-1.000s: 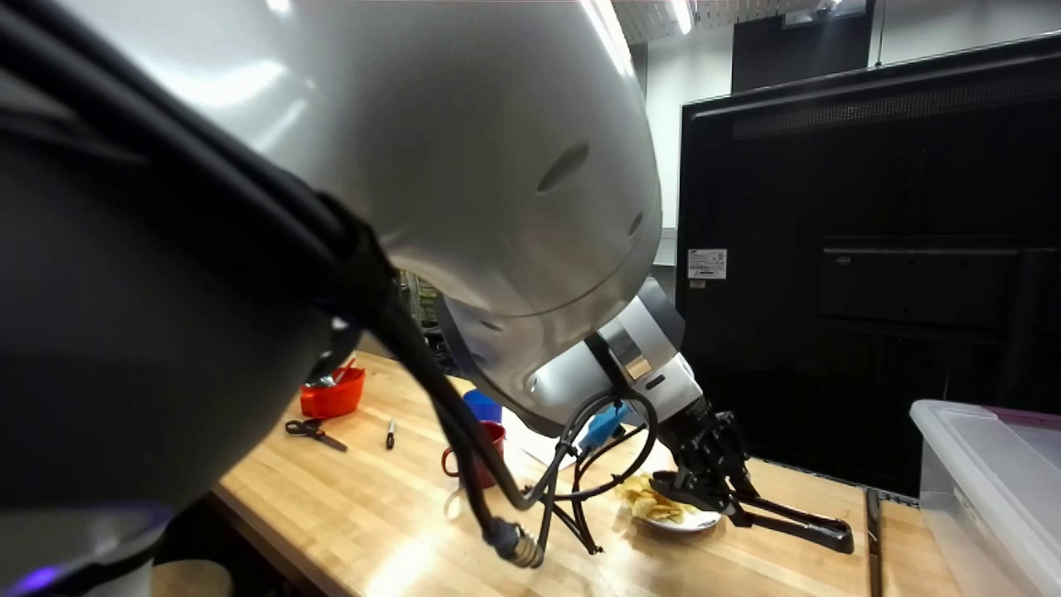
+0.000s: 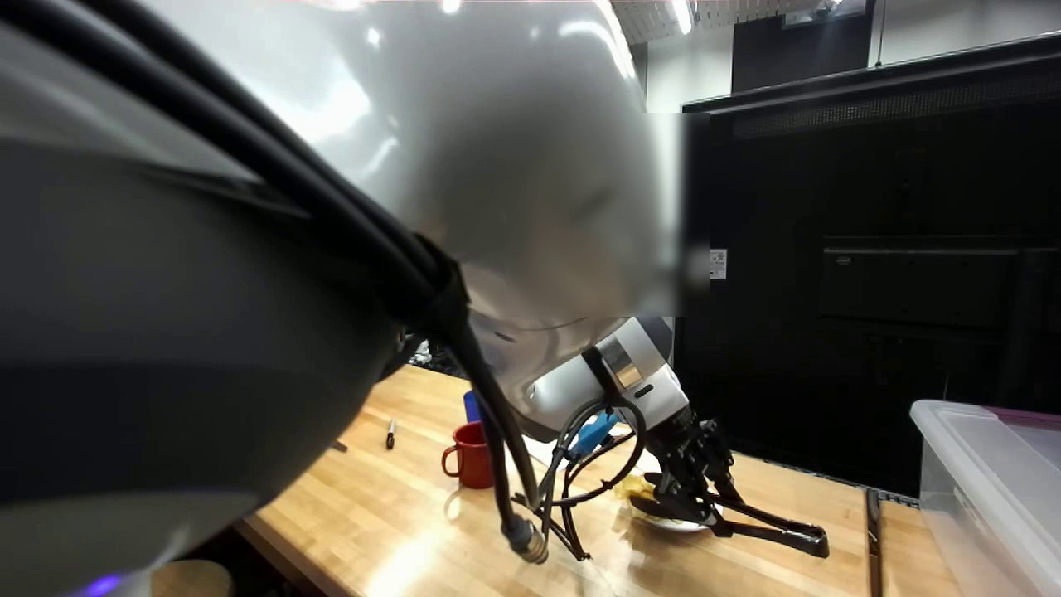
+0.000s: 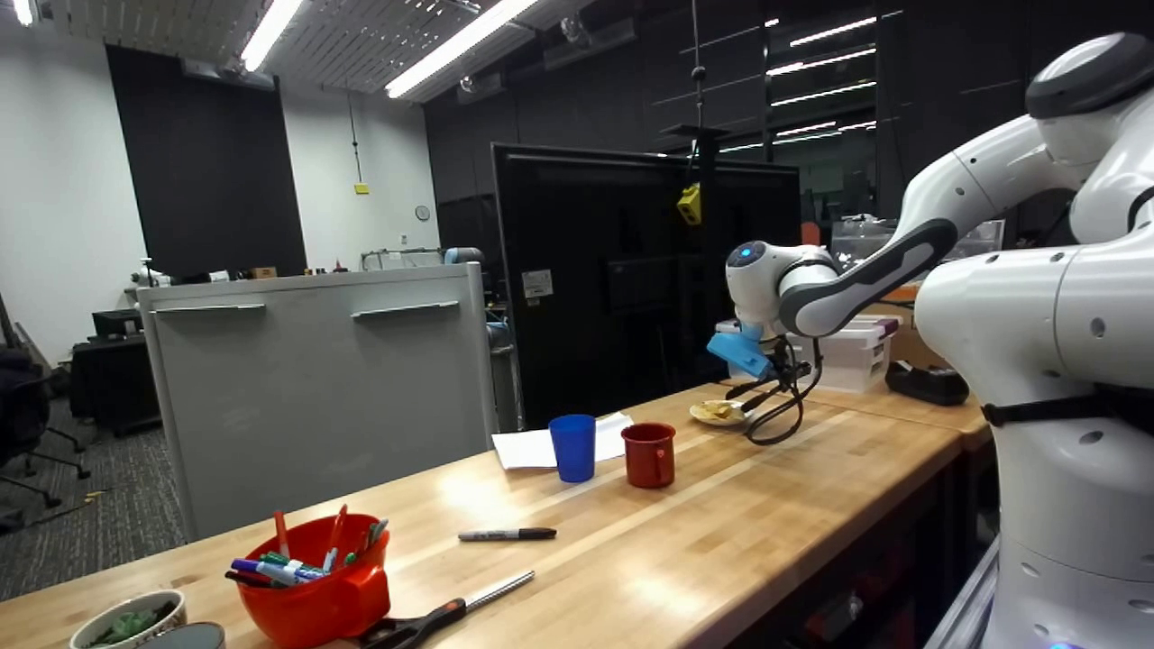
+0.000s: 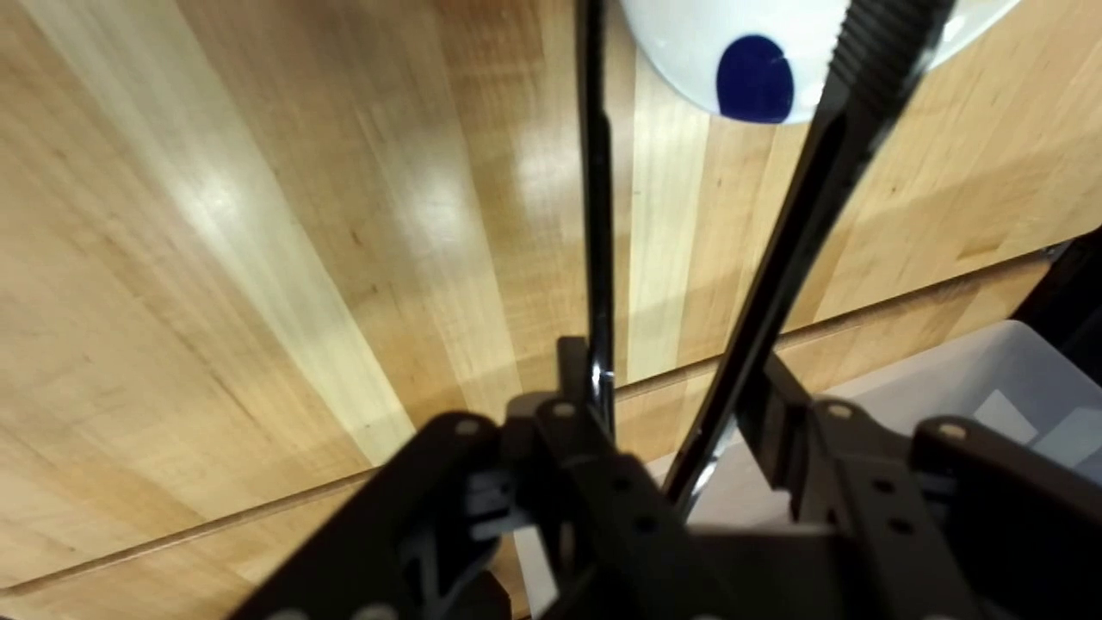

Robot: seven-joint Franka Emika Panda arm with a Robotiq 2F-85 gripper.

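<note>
My gripper [image 2: 708, 509] is shut on a pair of long black tongs [image 2: 771, 531], gripping them partway along. One end of the tongs points toward the clear bin, and the dark tips hang over the white plate [image 2: 686, 526] of yellow chips [image 2: 634, 487]. In the wrist view both tong arms [image 4: 599, 238] run up from between my fingers, spread apart, toward the plate [image 4: 687, 52] with its dark blue spot. No chip shows between the tips there; the tips lie out of frame. Exterior view 2 has the chips [image 3: 716, 411] on the plate below my gripper [image 3: 781, 373].
A red mug [image 3: 650, 456] and a blue cup [image 3: 574, 449] stand near white paper [image 3: 524, 449]. Farther along the table are a marker [image 3: 506, 534], scissors [image 3: 438, 617] and a red pen bowl [image 3: 325, 589]. A clear plastic bin [image 2: 980, 487] stands beyond the tongs.
My gripper and the tongs have shifted slightly left in exterior view 1, bringing the tips farther across the plate. The arm now hides the red bowl and most of the scissors there.
</note>
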